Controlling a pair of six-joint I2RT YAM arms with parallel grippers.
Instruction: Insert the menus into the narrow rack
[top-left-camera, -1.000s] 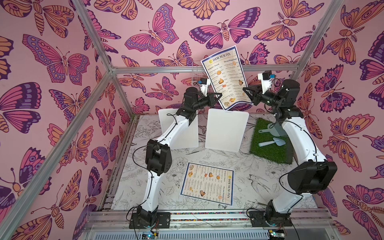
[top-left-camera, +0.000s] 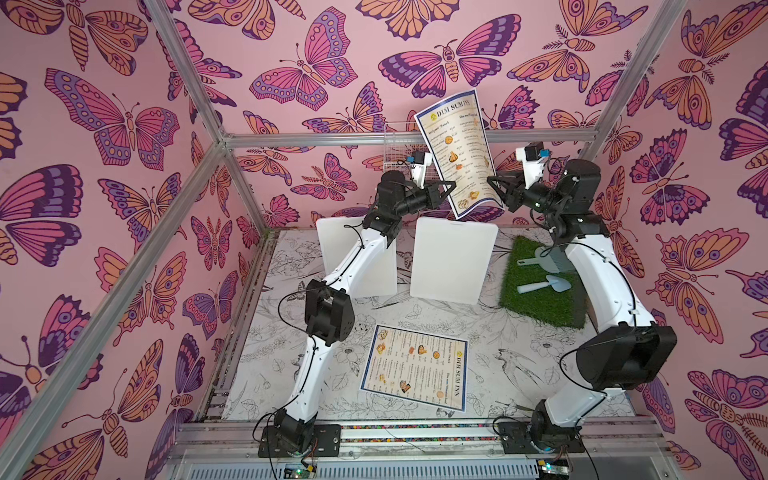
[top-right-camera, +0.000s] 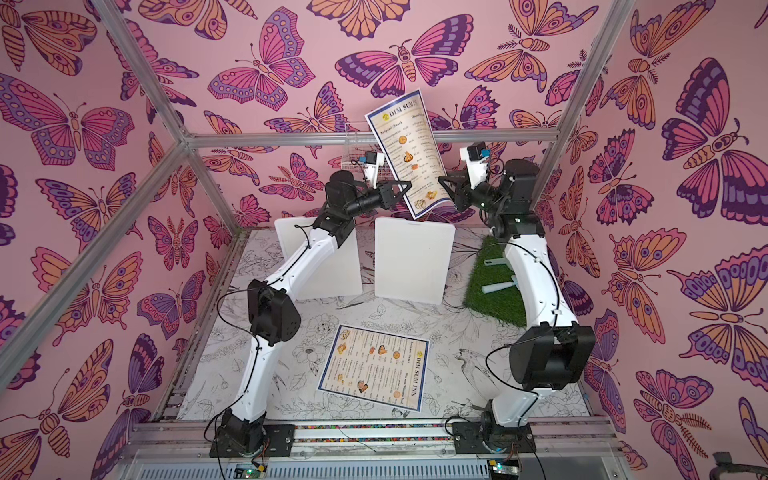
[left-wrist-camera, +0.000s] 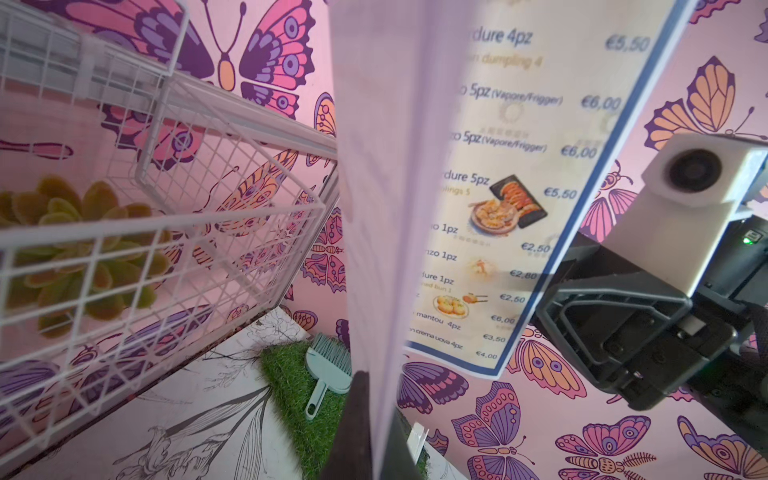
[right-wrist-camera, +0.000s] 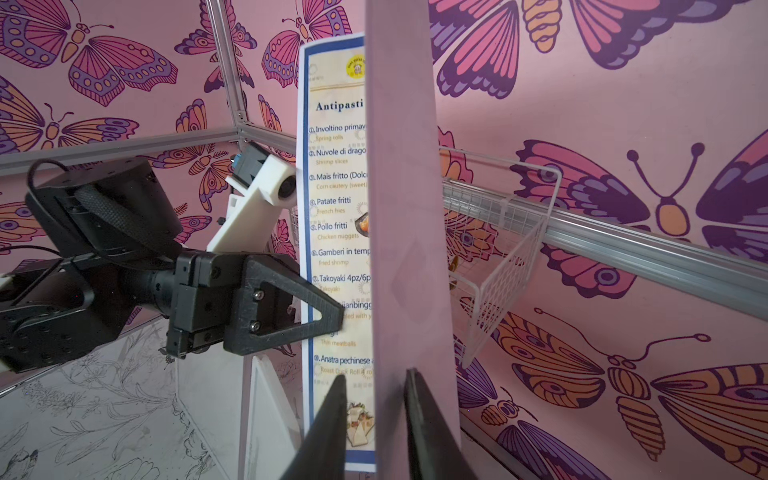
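Note:
One menu (top-left-camera: 457, 152) is held up off the table, upright and bowed, between the two arms. My left gripper (top-left-camera: 449, 187) is shut on its left edge, low down. On the opposite edge, the right gripper (top-left-camera: 493, 187) has its fingers (right-wrist-camera: 323, 436) parted around the menu sheet, which runs between them in the right wrist view. A second menu (top-left-camera: 416, 368) lies flat and face up at the front of the table. A white wire rack (left-wrist-camera: 232, 216) hangs on the back rail, left of the raised menu in the left wrist view.
A succulent (left-wrist-camera: 80, 240) sits in the wire rack. Two white panels (top-left-camera: 453, 260) stand at the back of the table. On the right, a grass mat (top-left-camera: 524, 308) carries a trowel (top-left-camera: 544, 285) and a small brush tool (left-wrist-camera: 328, 368). Bare table surrounds the flat menu.
The left gripper has moved slightly right and up, toward the right one. The raised menu's top has shifted right, and the sheet looks narrower and more bowed. The right arm has hardly moved.

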